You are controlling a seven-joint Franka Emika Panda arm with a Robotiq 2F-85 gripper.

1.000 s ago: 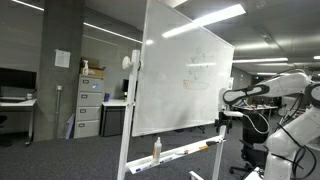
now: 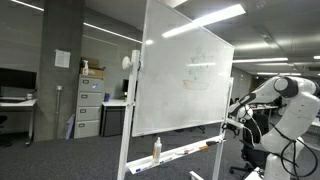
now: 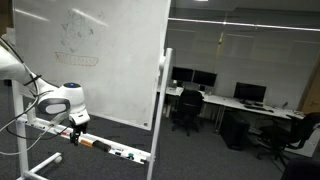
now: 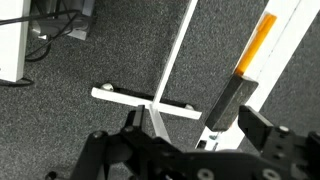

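My gripper is open, with nothing between its fingers; in the wrist view it points down above the whiteboard's tray (image 4: 265,85). On that tray, toward the right finger, lies a black eraser (image 4: 232,102) with an orange marker-like item (image 4: 257,45) in line beyond it. The second exterior view shows the gripper (image 3: 78,130) just over the left part of the tray (image 3: 125,152), in front of the whiteboard (image 3: 95,50). Faint drawn marks (image 3: 78,61) show on the board. Whether a finger touches the eraser cannot be told.
A bottle (image 2: 157,150) stands on the tray's far end from the arm. White stand legs (image 4: 178,48) run below the gripper. Desks with monitors (image 3: 250,90) and office chairs (image 3: 187,110) are well behind; the carpet around the stand is largely clear.
Over the last second the arm has changed pose at the right of the first exterior view, its forearm now sloping more steeply down toward the gripper. The board and tray items look unmoved.
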